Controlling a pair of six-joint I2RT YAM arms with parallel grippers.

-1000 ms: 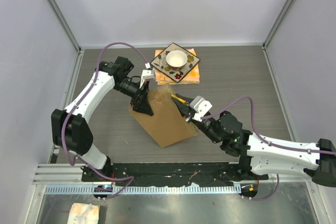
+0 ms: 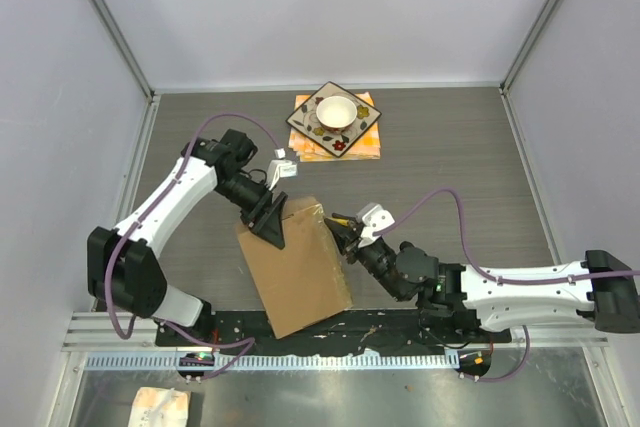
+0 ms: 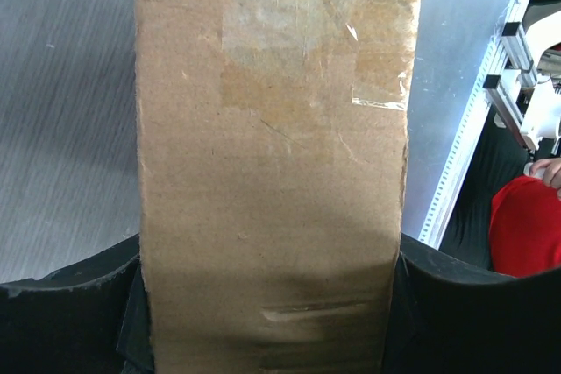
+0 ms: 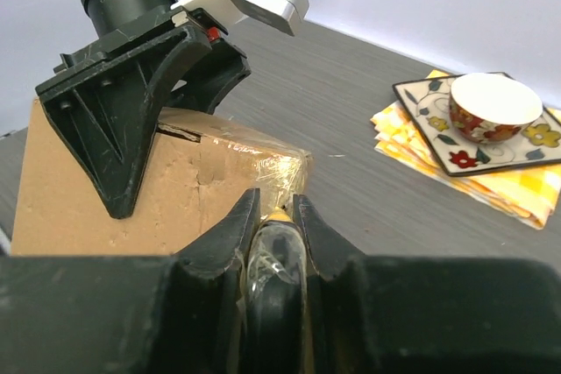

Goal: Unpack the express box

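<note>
A cardboard box [image 2: 292,277] with packing tape stands tilted at the front middle of the table. My left gripper [image 2: 270,215] is shut on the box across its upper part; the box [image 3: 270,146] fills the left wrist view between the fingers. My right gripper is shut on a small yellow-tipped tool, mostly hidden by the fingers, at the taped upper right edge of the box. Whether the tool's tip is in the tape or just against it, I cannot tell.
A patterned square plate [image 2: 310,129] with a bowl [image 2: 336,112] sits on a yellow checked cloth [image 2: 360,152] at the back. The table's right side and back left are clear. Walls border both sides.
The box and both grippers have moved toward the table's front edge, the left arm lowering and the box shifting slightly left. Both grippers keep their hold.
</note>
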